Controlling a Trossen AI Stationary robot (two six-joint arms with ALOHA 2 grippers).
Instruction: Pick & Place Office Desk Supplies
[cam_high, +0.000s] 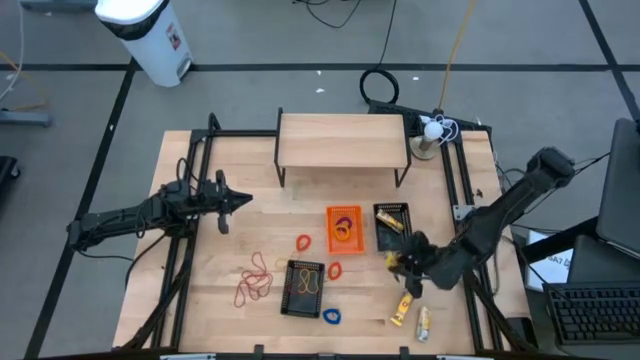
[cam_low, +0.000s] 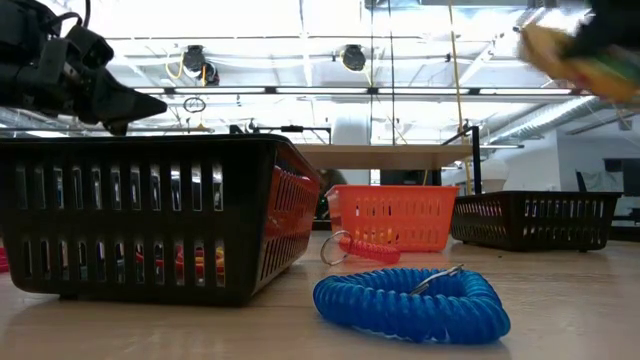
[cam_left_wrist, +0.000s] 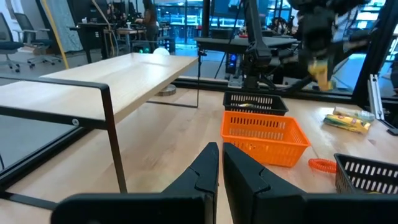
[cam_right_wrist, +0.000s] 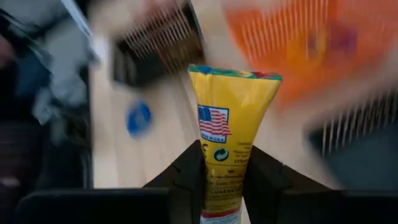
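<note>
In the right wrist view a yellow crayon pack (cam_right_wrist: 227, 130) with a small flag print stands between the fingers of my right gripper, which is shut on it. From above, that gripper (cam_high: 398, 272) hangs just below the right black basket (cam_high: 393, 241); motion blurs it in the low and left wrist views. One yellow pack (cam_high: 388, 220) lies inside that basket. Two more packs, a yellow one (cam_high: 401, 308) and a paler one (cam_high: 423, 323), lie at the table's lower right. My left gripper is shut and empty, over the table's left side.
An orange basket (cam_high: 331, 247) with coiled bands stands left of the right black basket. Another black basket (cam_high: 302, 312) is at the front, near a blue coil (cam_high: 332, 316), red coils and red string (cam_high: 254, 280). A wooden shelf (cam_high: 343, 141) spans the back.
</note>
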